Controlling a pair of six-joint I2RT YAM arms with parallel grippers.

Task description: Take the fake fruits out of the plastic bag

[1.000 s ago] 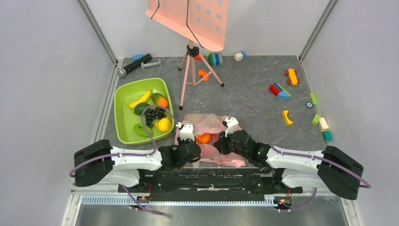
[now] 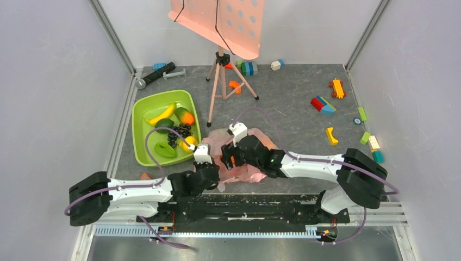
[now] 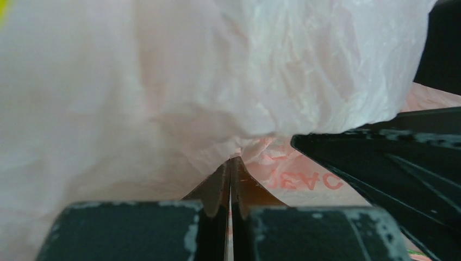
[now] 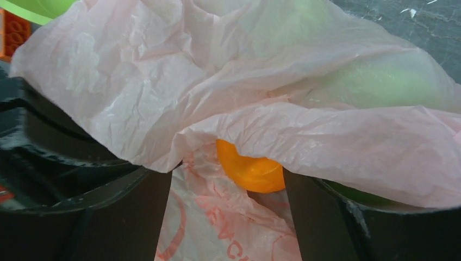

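Note:
The pale pink plastic bag (image 2: 260, 140) lies crumpled in front of the arms, its mouth partly raised. Inside it, an orange fruit (image 4: 253, 173) shows under a fold in the right wrist view. My right gripper is open at the bag's mouth, its fingers apart with the fruit beyond and between their tips. At the bag's left side, my left gripper is shut with its tips against the film; whether film is pinched between them is hidden. Green shapes (image 4: 375, 81) show faintly through the bag.
A green bin (image 2: 140, 122) at left holds a banana (image 2: 162, 115), black grapes (image 2: 182, 130), a yellow fruit (image 2: 188, 143) and other fruits. A pink tripod stand (image 2: 216, 89) rises behind the bag. Toy blocks lie scattered at right; the floor right of the tripod is mostly clear.
Both arms have shifted left, the right one farther, over the orange fruit that showed in the bag. The right gripper's fingers have opened. The bag's right side has drawn left.

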